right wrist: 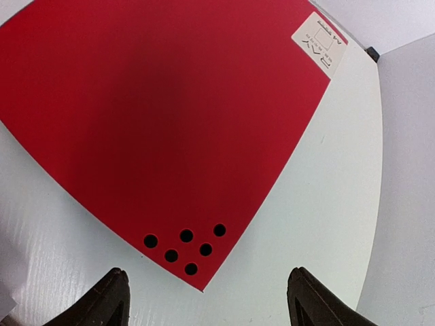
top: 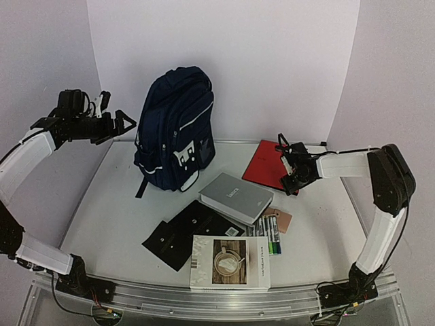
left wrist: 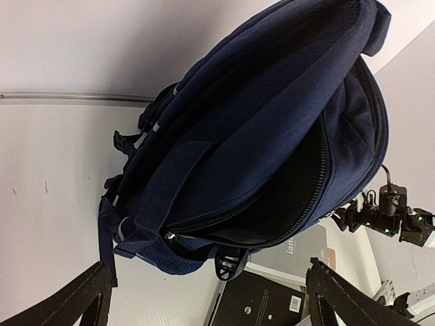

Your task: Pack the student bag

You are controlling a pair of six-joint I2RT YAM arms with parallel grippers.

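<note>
The navy backpack [top: 178, 136] stands at the back left. In the left wrist view, its unzipped opening [left wrist: 289, 193] gapes. My left gripper [top: 127, 123] is open and empty, just left of the bag's upper part. On the right lies a red folder [top: 264, 161], flat on the table, with black dots at its near corner. Open above that corner is my right gripper; nothing is between its fingers. A grey book [top: 236, 195] lies mid-table, partly on black folders [top: 183, 234]. In front are a white book with a coffee picture [top: 197, 265] and several markers [top: 273, 234].
A small tan card [top: 283, 221] lies beside the markers. Bare table [top: 109, 217] stretches left of the black folders and also to the right of the markers. Walls close in the back and both sides.
</note>
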